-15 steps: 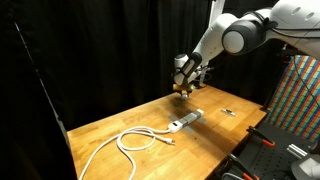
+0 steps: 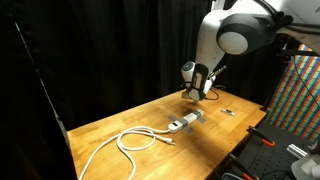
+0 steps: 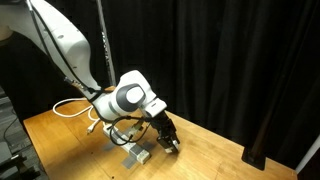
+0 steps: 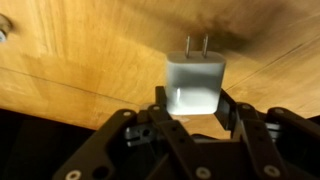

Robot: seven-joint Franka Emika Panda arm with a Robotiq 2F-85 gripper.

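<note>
A white plug adapter [image 4: 194, 84] with two metal prongs [image 4: 206, 45] fills the middle of the wrist view. My gripper is shut on it, one dark finger on either side, and the prongs point away from the gripper. Wooden tabletop shows beyond the prongs. In exterior view 1, my gripper [image 2: 190, 96] is over the far part of the table, behind a white power strip [image 2: 183, 123]. Exterior view 2 places the gripper [image 3: 168, 147] low over the table, just beside the power strip; the adapter is hard to make out there.
A white cord [image 2: 125, 140] curls across the table left of the power strip, ending in a plug. A small light object [image 2: 229, 112] lies on the right side. The far left corner of the tabletop [image 2: 95, 130] is bare. Black curtains [image 2: 110, 50] stand behind.
In exterior view 1, the arm and gripper have shifted right and come closer to the camera than a second ago. The power strip and cord have stayed in place.
</note>
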